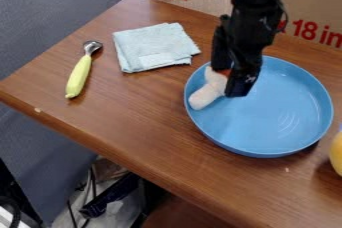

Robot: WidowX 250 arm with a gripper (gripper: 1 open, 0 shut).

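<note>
A black gripper point(235, 80) reaches down over the left part of a blue plate point(278, 124) on the wooden table. A pale, elongated object point(206, 96) lies at the plate's left, right at the gripper's fingers, with a small reddish bit showing by them. Whether the fingers are closed on it is hard to tell.
A folded pale cloth point(156, 45) lies at the back left. A yellow-handled scoop point(80, 73) lies near the left edge. A yellow round object point(335, 154) is cut off at the right. A cardboard box point(318, 22) stands behind. The front left of the table is clear.
</note>
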